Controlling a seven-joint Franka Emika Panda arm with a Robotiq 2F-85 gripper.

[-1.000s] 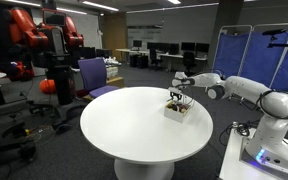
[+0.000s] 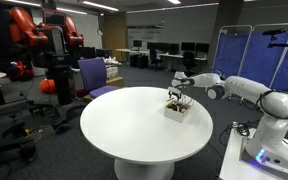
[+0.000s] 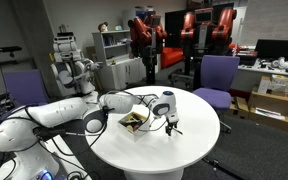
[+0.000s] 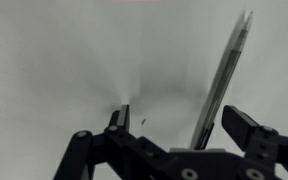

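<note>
A dark pen (image 4: pixel 221 85) with a clear tip lies slantwise on the white table (image 4: pixel 64 60) in the wrist view. My gripper is open above the table, and the pen runs between its fingers, nearer the right one. Nothing is held. In exterior view 2 the gripper (image 3: pixel 170 128) points down beside a small open box (image 3: pixel 134 122) with several items in it. In exterior view 1 the same box (image 2: pixel 174 114) stands in front of the gripper and partly hides it.
The round white tabletop (image 2: pixel 129 125) is mostly bare, with wide free room away from the box. A purple chair (image 2: pixel 96 75) stands beyond the table, and a tall red and black machine (image 2: pixel 56 50) stands at the back left.
The box has stayed in place.
</note>
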